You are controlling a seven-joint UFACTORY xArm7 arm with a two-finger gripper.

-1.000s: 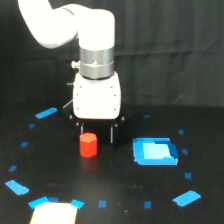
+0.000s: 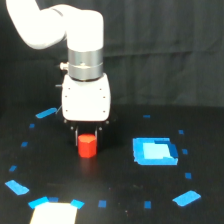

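Observation:
A small red block [image 2: 87,147] rests on the dark table, left of the middle. Right above it hangs my gripper [image 2: 87,131], pointing straight down on the white arm. Its dark fingers come down around the top of the block, one toward each side. They blend into the black background, so whether they touch the block is unclear.
To the right lies a blue square frame [image 2: 155,140] with a pale inside. Several small blue marks and strips are scattered over the table. A pale patch [image 2: 54,213] shows at the lower left edge. Dark table lies bare between block and frame.
My gripper has moved left and down, from beside and above the red block to right over it. The block and the blue frame stay where they were.

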